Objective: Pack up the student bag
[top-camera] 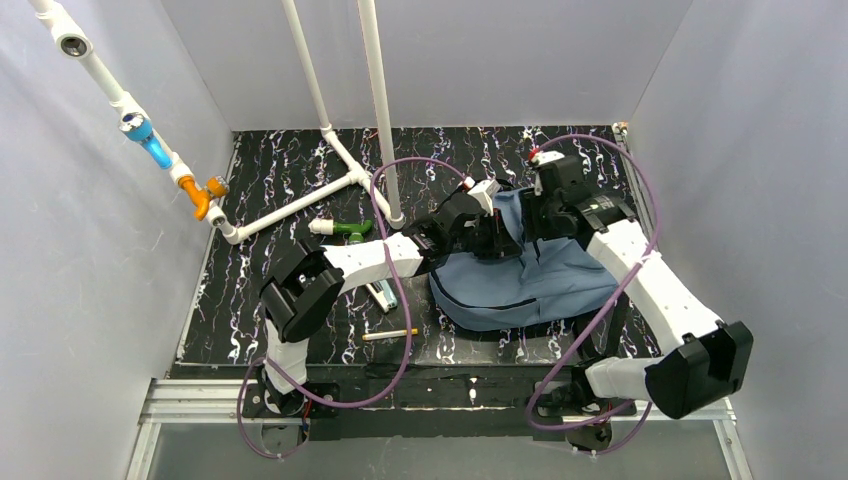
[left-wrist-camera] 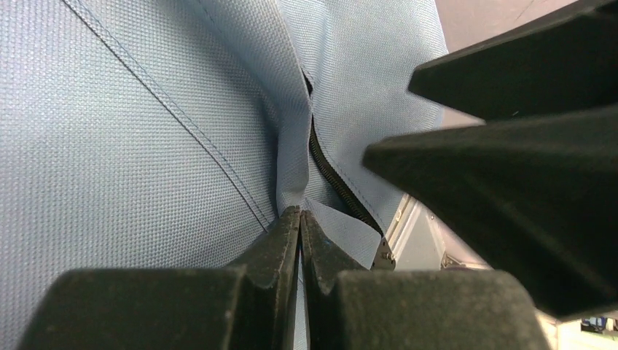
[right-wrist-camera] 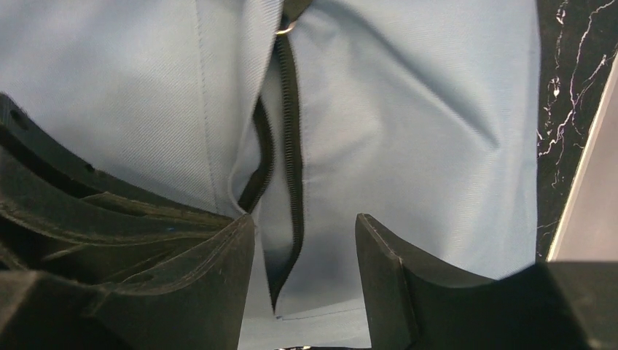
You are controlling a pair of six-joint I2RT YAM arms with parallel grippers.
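The blue-grey fabric bag (top-camera: 515, 300) lies on the right half of the table, with a dark zipper (right-wrist-camera: 293, 146) along its opening. My left gripper (top-camera: 508, 250) is over the bag's upper middle. In the left wrist view its fingertips (left-wrist-camera: 288, 222) meet at the lower end of a raised fabric fold (left-wrist-camera: 294, 157), shut with the cloth edge at the tips. My right gripper stands open above the opening. The zipper and loose cloth lie below the gap between its fingers, and the left gripper's dark fingers (right-wrist-camera: 146, 226) are close beside it.
Left of the bag are a white-and-yellow pen (top-camera: 388, 335), a pale slim item (top-camera: 381, 295) partly under the left arm, and a green-and-white item (top-camera: 342, 228). A white pipe frame (top-camera: 300, 207) stands on the table's left side. Both grippers are very close together.
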